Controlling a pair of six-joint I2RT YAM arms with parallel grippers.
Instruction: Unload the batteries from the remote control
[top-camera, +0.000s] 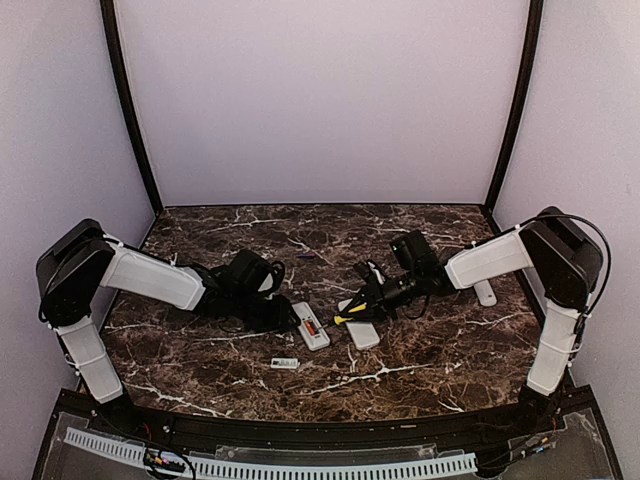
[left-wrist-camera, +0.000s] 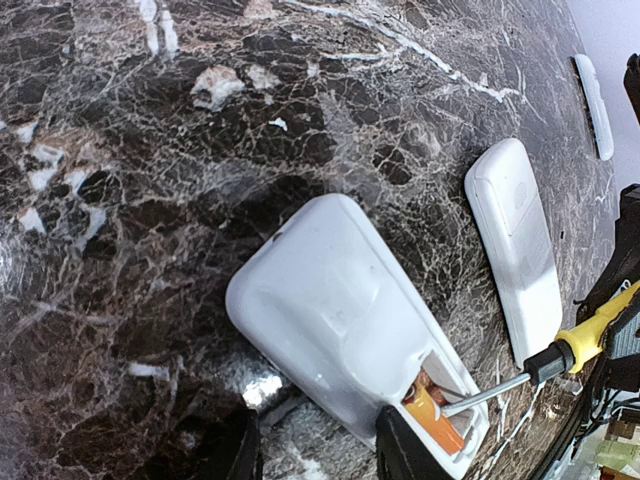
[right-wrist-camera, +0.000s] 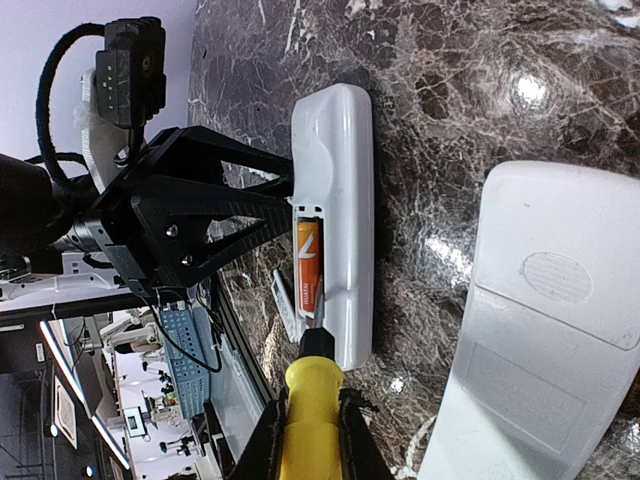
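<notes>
A white remote (top-camera: 312, 320) (left-wrist-camera: 320, 290) (right-wrist-camera: 345, 200) lies on the marble table with its battery bay uncovered; an orange battery (left-wrist-camera: 435, 425) (right-wrist-camera: 308, 262) sits in it. My left gripper (top-camera: 290, 318) is at the remote's long side, near its middle, its fingers against the casing, apparently part open. My right gripper (top-camera: 365, 300) is shut on a yellow screwdriver (left-wrist-camera: 592, 330) (right-wrist-camera: 310, 385), whose metal tip reaches into the bay at the battery.
A second white remote (top-camera: 362, 330) (right-wrist-camera: 550, 280) lies just right of the first. A small white piece (top-camera: 284, 363) lies nearer the front. Another white object (top-camera: 484, 292) is at the far right. The back of the table is mostly clear.
</notes>
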